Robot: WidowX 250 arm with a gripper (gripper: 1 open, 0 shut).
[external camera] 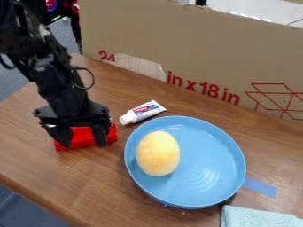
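Note:
My black gripper (pixel 81 133) is down over a red block on the wooden table, open, with its fingers around the middle of the block and partly hiding it. To the right, a blue plate (pixel 205 181) holds a pale yellow round object (pixel 158 152). A white toothpaste tube (pixel 142 112) lies behind the plate, toward the back.
A large cardboard panel (pixel 207 58) stands along the back of the table (pixel 89 182). A light blue cloth (pixel 254 218) is at the front right, near a strip of blue tape (pixel 260 187). The table's left edge drops to a dark floor.

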